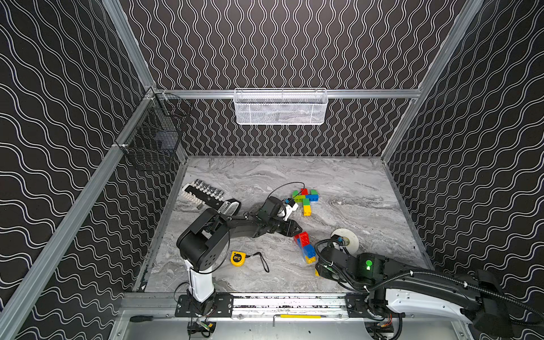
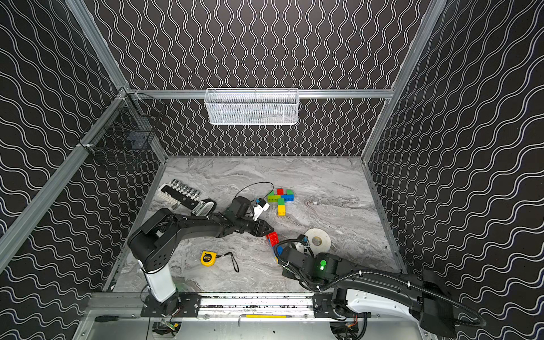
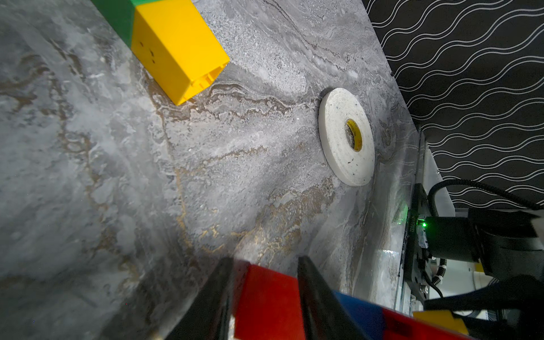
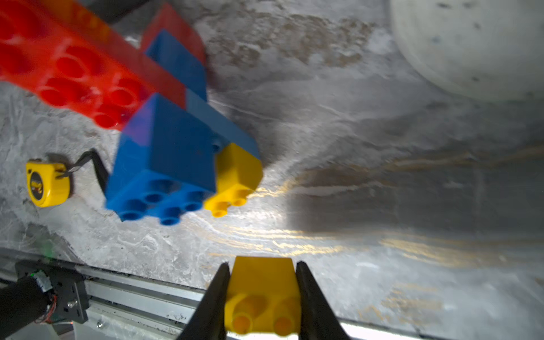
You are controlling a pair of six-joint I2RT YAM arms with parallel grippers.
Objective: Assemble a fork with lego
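A red and blue brick assembly (image 1: 304, 243) with a yellow brick at its near end sits low at the centre. My left gripper is at its red end, fingers either side of the red brick, blurred; whether they grip it is unclear. My right gripper is shut on a yellow brick (image 4: 260, 280), apart from the assembly's blue brick (image 4: 170, 153) and yellow brick (image 4: 235, 175). A second cluster of green, red, blue and yellow bricks (image 2: 281, 208) lies farther back.
A white tape roll (image 3: 334, 136) lies right of the assembly, a tape measure (image 1: 237, 258) with a strap at front left, a socket set (image 2: 187, 195) at back left. The back of the table is mostly clear.
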